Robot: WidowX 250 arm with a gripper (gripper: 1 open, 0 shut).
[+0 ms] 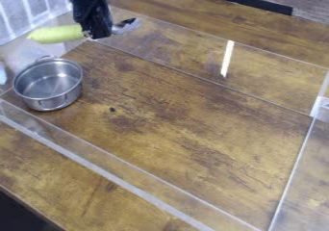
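Observation:
My black gripper (94, 25) is raised at the upper left, shut on a pale yellow-green object (57, 34), elongated like a corn cob, which sticks out to the left. A shiny metal piece shows on the gripper's right side. Below and left, a steel pot (49, 84) sits on the wooden table (180, 129), apart from the held object.
Clear acrylic panels line the work area, with a low strip (129, 184) along the front and left. A white strip (226, 59) and a dark slot (251, 4) are toward the back. The middle and right of the table are clear.

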